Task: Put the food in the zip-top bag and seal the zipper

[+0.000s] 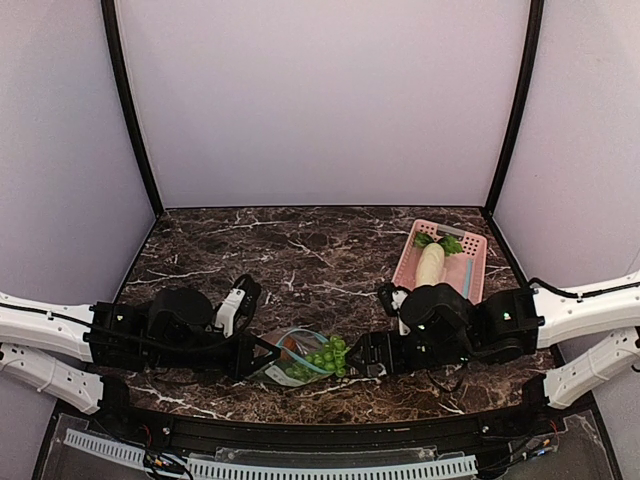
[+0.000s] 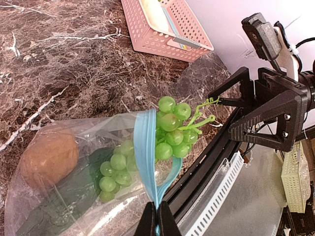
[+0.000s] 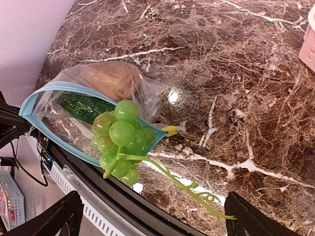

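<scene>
The clear zip top bag lies with its blue-edged mouth open. My left gripper is shut on one part of that blue rim. Inside the bag rest a brown potato-like food and a dark green cucumber. The bunch of green grapes is only partly in: some grapes show through the plastic, while others and the stem stick out past the rim. My right gripper stands open, spread wide outside the mouth. The stem's curly tip reaches one of its fingers, apparently touching it.
A pink basket holding a white radish-like vegetable with green leaves stands at the back right. Near the bag runs the table's dark front edge. Behind the bag, the marbled tabletop is clear.
</scene>
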